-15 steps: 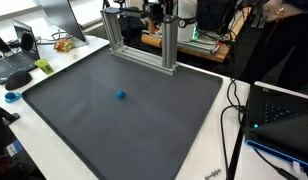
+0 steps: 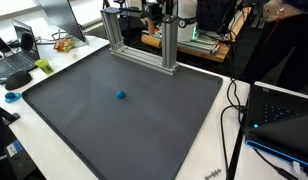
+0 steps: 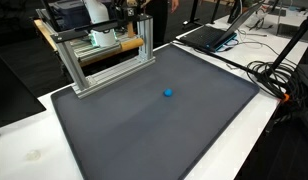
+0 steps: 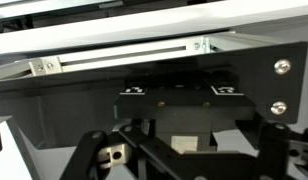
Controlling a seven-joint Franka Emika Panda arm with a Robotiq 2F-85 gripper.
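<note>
A small blue object (image 2: 121,95) rests on the dark grey mat (image 2: 104,130), left of its middle in exterior view 1. Exterior view 2 shows the same blue object (image 3: 168,92) in the right half of the mat. My gripper is at the bottom middle of the wrist view, in front of a black panel (image 4: 84,98) with bright screws. A brownish-grey shape (image 4: 182,118) shows between the dark finger parts; whether it is gripped cannot be told. In exterior view 2 the white arm (image 3: 97,10) is at the metal frame, well away from the blue object.
The aluminium frame (image 3: 119,75) stands along one edge of the mat. Behind it is an orange-brown part (image 2: 151,41). A laptop (image 3: 206,37) and a tangle of cables (image 3: 279,78) lie beside the mat. Most of the mat is bare.
Around the frame the dark gripper area looks slightly different in exterior view 1, too small to read clearly. The blue object has not moved.
</note>
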